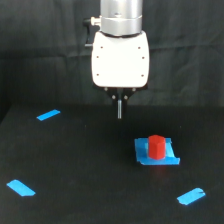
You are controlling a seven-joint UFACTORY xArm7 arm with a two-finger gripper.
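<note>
The white arm hangs from the top centre of the camera view, its gripper (119, 100) pointing down above the dark table. The fingers are small and thin, and whether they are open or shut I cannot tell. A red block (156, 146) sits on a blue piece (171, 159) at the right, below and to the right of the gripper.
Blue tape strips lie on the table (90, 180): one at the back left (48, 114), one at the front left (20, 188), one at the front right (191, 196). The middle and left are otherwise clear.
</note>
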